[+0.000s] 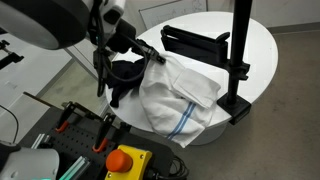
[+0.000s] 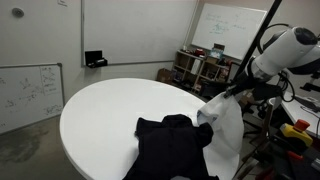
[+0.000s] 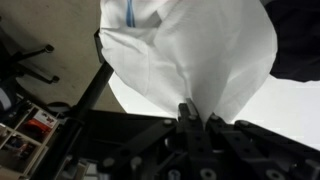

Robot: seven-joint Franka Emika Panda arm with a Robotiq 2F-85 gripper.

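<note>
A white towel (image 1: pixel 185 92) with a blue stripe is draped at the table's edge, one part raised to a peak. At that peak my gripper (image 1: pixel 158 58) is shut on the cloth. In the wrist view the towel gathers into folds between the fingertips of the gripper, and the white towel (image 3: pixel 195 55) spreads out beyond them. From the other side, the towel (image 2: pixel 225 128) hangs below the gripper (image 2: pixel 230 92). Beside it lies a crumpled black cloth (image 2: pixel 165 145), which shows at the upper right of the wrist view.
The round white table (image 2: pixel 100 120) has a broad clear area. A black post (image 1: pixel 238 55) with a horizontal black bar (image 1: pixel 194 44) stands by the towel. Near the robot's base is a yellow box with a red button (image 1: pixel 119 160).
</note>
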